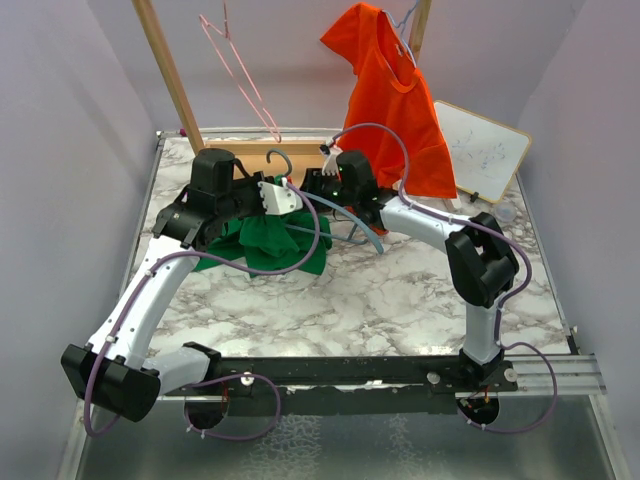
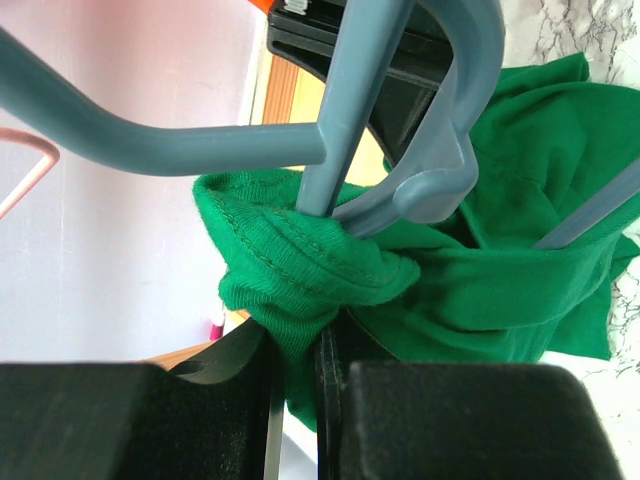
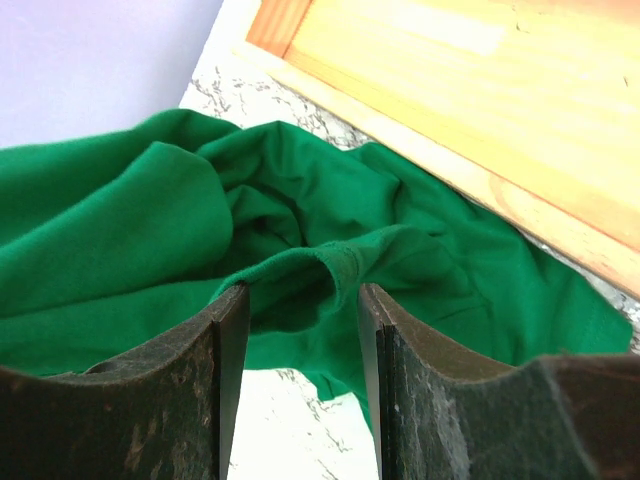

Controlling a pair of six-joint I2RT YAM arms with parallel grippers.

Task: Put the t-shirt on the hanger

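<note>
The green t-shirt (image 1: 300, 250) is bunched on the left of the table, towards the back, around the blue hanger (image 1: 365, 228). In the left wrist view my left gripper is shut on a fold of the green cloth (image 2: 290, 250), directly beside the hanger's blue bars (image 2: 340, 120). Part of a black gripper body shows behind the hanger there. My right gripper is open over the green cloth (image 3: 290, 200), with a raised fold showing beyond and between its fingertips; whether it touches the cloth I cannot tell.
A wooden frame (image 3: 505, 195) lies behind the shirt. An orange t-shirt (image 1: 390, 100) hangs on a hanger at the back right, and a pink hanger (image 1: 240, 80) hangs at the back left. A whiteboard (image 1: 480, 150) leans at the right. The front of the table is clear.
</note>
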